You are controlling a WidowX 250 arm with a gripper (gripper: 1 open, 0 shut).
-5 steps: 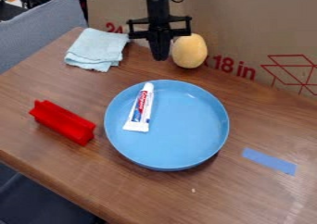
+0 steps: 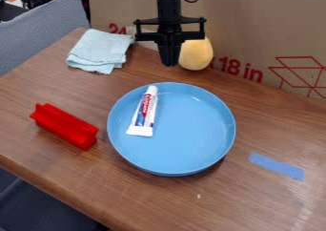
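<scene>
My black gripper [image 2: 170, 57] hangs at the back of the table, above and behind the blue plate [image 2: 192, 145], its fingertips shut with nothing visible between them. A white toothpaste tube [image 2: 143, 115] lies on the left part of the plate. Just right of and behind the gripper is a round yellowish object [image 2: 196, 53], partly hidden by it. A red block-like object [image 2: 64, 126] lies at the left front, and a folded light blue cloth [image 2: 97, 51] lies at the back left.
A cardboard panel [image 2: 268, 39] stands along the back. A strip of blue tape [image 2: 277, 166] is on the right of the wooden table [image 2: 254, 201]. The front and right of the table are mostly clear.
The gripper now sits a little to the right of its position about a second ago. The objects on the table look unchanged.
</scene>
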